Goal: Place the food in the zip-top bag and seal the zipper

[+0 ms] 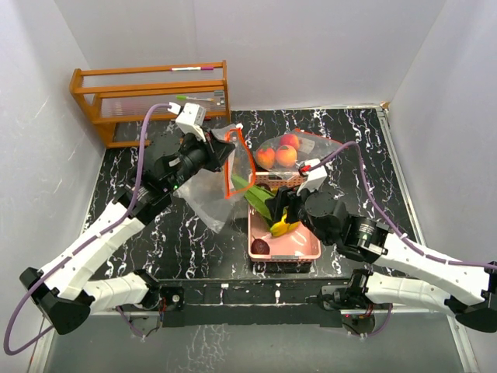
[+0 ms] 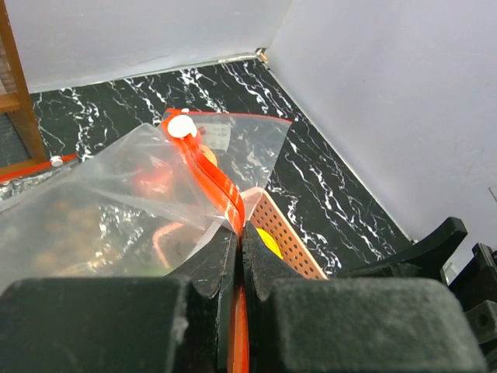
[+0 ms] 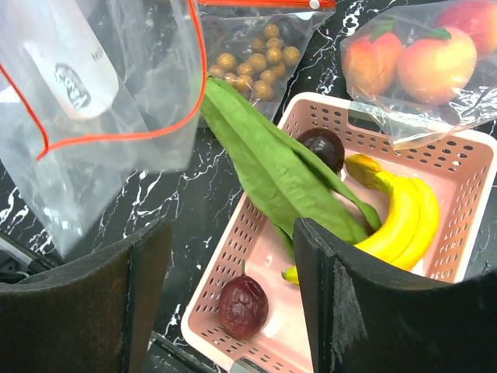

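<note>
My left gripper is shut on the orange zipper rim of a clear bag (image 2: 101, 225), which hangs open in the top view. Green leafy produce (image 3: 272, 171) lies across the pink basket (image 3: 203, 315), beside bananas (image 3: 400, 217), a dark avocado (image 3: 322, 144) and a purple round item (image 3: 242, 307). My right gripper is part open above the basket's left side, nothing between its fingers.
A bag of peaches (image 3: 431, 70) and a bag of small brown round items (image 3: 256, 66) lie behind the basket. A wooden rack (image 1: 147, 87) stands at back left. Bare marble shows on the right.
</note>
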